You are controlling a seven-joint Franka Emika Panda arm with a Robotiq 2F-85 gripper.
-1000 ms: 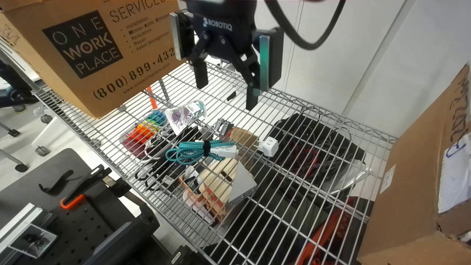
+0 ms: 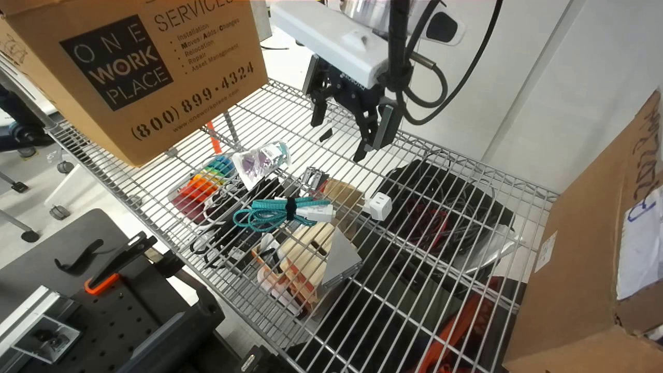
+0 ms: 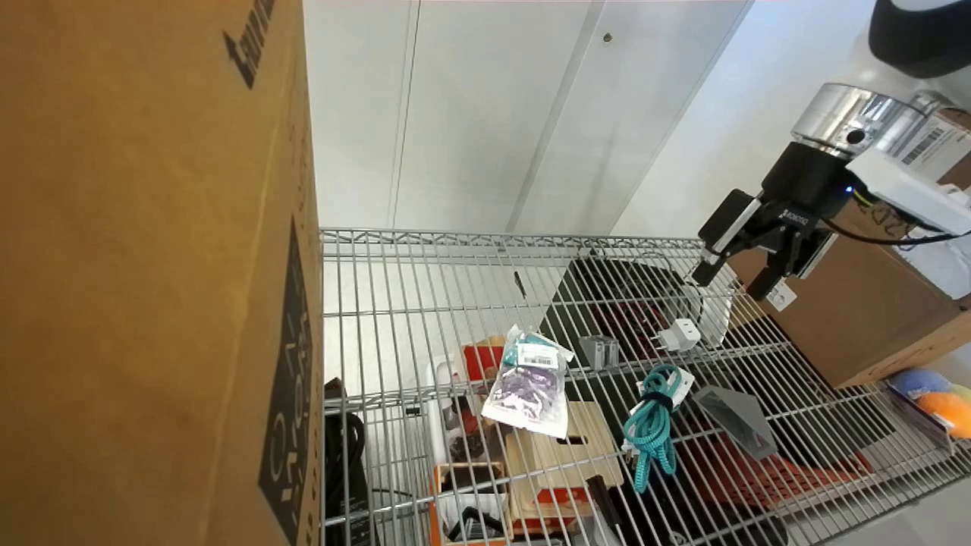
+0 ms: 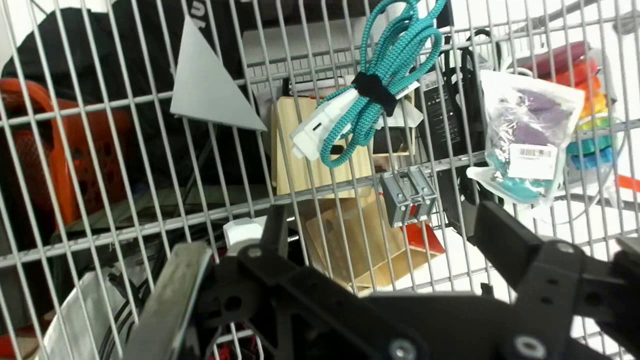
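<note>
My gripper (image 2: 340, 138) is open above the far side of the wire shelf (image 2: 411, 305), with nothing between its fingers. On the wires lie a teal cable bundle (image 3: 652, 422) with a black strap, a white power adapter (image 2: 377, 205), a grey metal block (image 4: 409, 197), a grey wedge (image 4: 211, 84) and a clear packet (image 3: 533, 382) with purple and teal contents. Seen from the wrist, the metal block shows in the space beyond my open fingers, and the adapter is partly hidden behind the left finger (image 4: 275, 231). A small black piece (image 2: 326, 134) is near the shelf's back edge.
A large cardboard box (image 2: 149, 74) stands at the left end and another box (image 2: 578, 273) at the right end. Under the wires are bins and bags, including an orange basket (image 4: 60, 144). A white wall (image 3: 473, 109) rises behind the shelf.
The arm has moved and turned, so my gripper appears smaller and at a different angle in exterior view 1. It stays open. The objects on the shelf have not moved.
</note>
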